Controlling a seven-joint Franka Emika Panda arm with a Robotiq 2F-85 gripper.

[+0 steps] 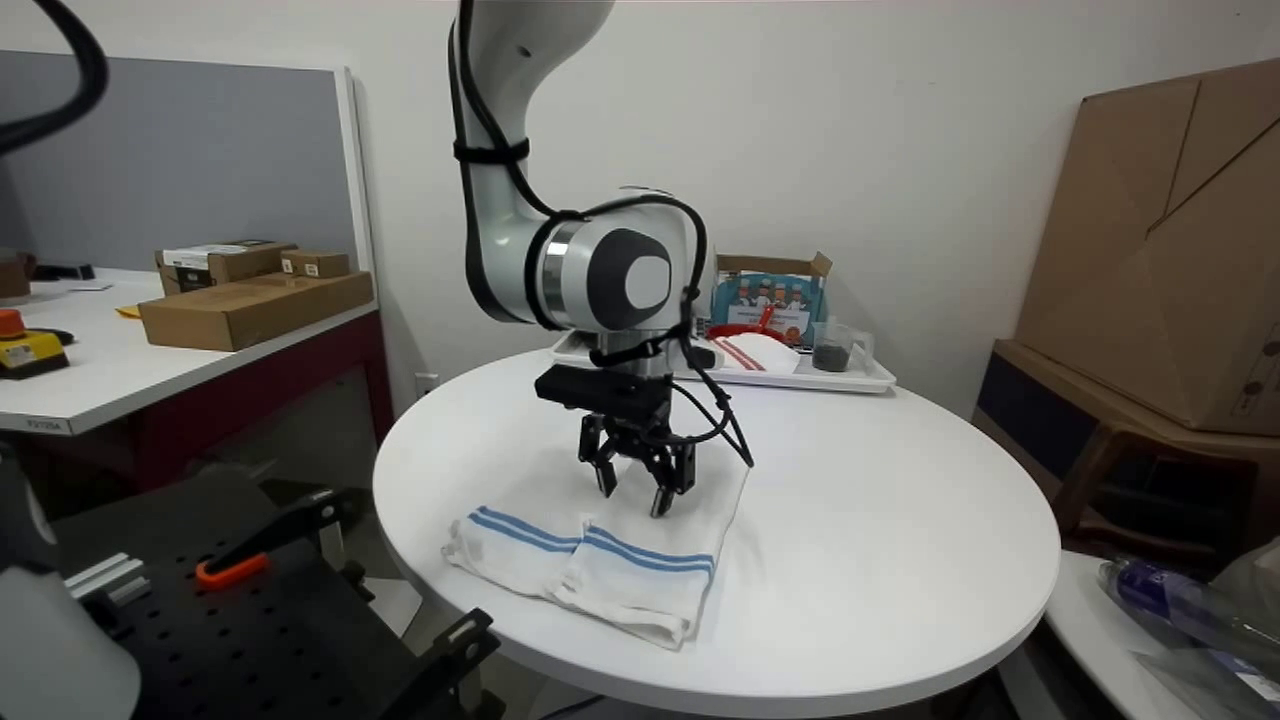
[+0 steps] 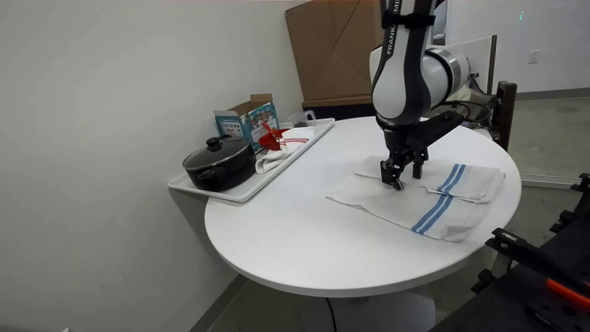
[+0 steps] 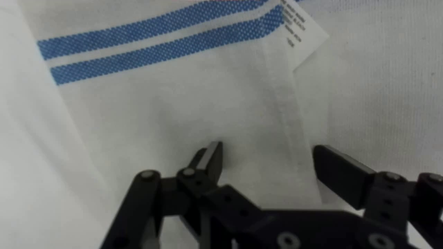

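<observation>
A white towel with blue stripes lies partly folded on the round white table. In the second exterior view the towel spreads toward the table's right side, one layer doubled over another. My gripper points down at the cloth, fingertips at or just above its surface. In the wrist view a folded edge of the towel runs between the spread fingers of my gripper, and a small printed tag sticks out near the stripes. The fingers stand apart, with no cloth visibly pinched. Whether the tips press the cloth cannot be told.
At the table's far edge a white tray carries a black lidded pot, a red item, a red-striped cloth, a box and a clear cup. The table's right part is bare in the first exterior view.
</observation>
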